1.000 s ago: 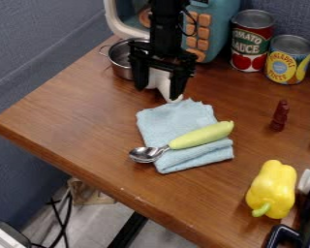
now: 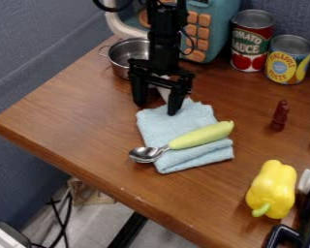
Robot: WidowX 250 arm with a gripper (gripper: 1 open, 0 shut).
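Note:
My black gripper (image 2: pixel 158 95) hangs low over the back middle of the table, just behind a folded light blue towel (image 2: pixel 170 124). Something white shows behind and between its fingers; whether the fingers hold it I cannot tell. On the towel lies a metal spoon (image 2: pixel 143 154) with a thick pale green handle. A steel pot (image 2: pixel 120 58) stands to the left behind the gripper.
A toy microwave (image 2: pixel 212 29), a tomato can (image 2: pixel 250 48) and a yellow can (image 2: pixel 287 66) stand at the back. A dark red bottle (image 2: pixel 279 116) and a yellow pepper (image 2: pixel 273 190) are on the right. The table's left (image 2: pixel 61 121) is clear.
My gripper has moved lower and slightly forward, toward the towel. The towel and the spoon on it have not visibly moved.

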